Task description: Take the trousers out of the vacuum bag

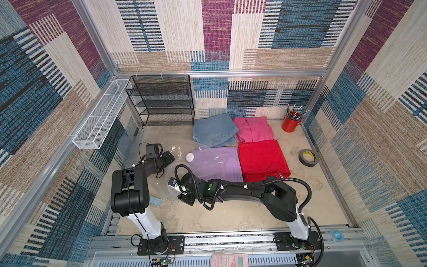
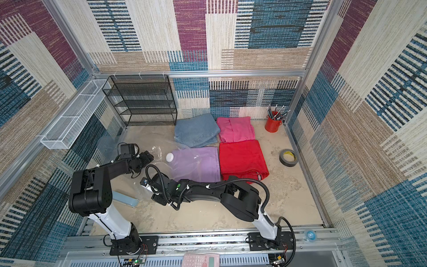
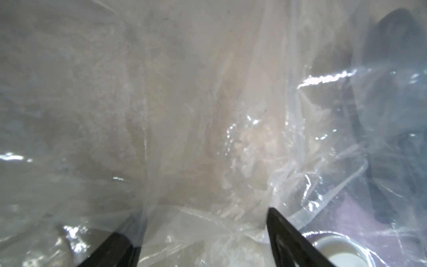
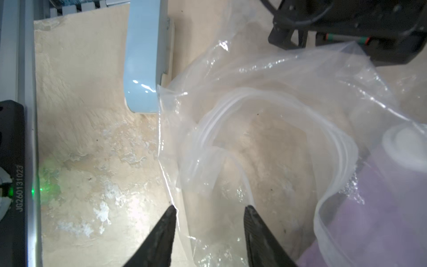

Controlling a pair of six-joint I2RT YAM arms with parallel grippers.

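Observation:
A clear vacuum bag (image 4: 284, 80) with a white round valve (image 1: 190, 157) lies on the left of the table, its mouth standing partly open in the right wrist view. The folded purple trousers (image 1: 218, 162) lie flat, partly covered by the bag's film. At the bag's left side, my left gripper is open, with bag film across its view; whether film lies between its fingers is unclear. My right gripper is open too, over the bag's front edge, left of the trousers and not touching them.
Folded blue jeans (image 1: 215, 130), a pink garment (image 1: 253, 129) and a red garment (image 1: 263, 160) lie behind and to the right. A light blue stapler-like object (image 4: 144, 57) sits by the left arm. A tape roll (image 1: 307, 157) and red cup (image 1: 290, 124) stand far right.

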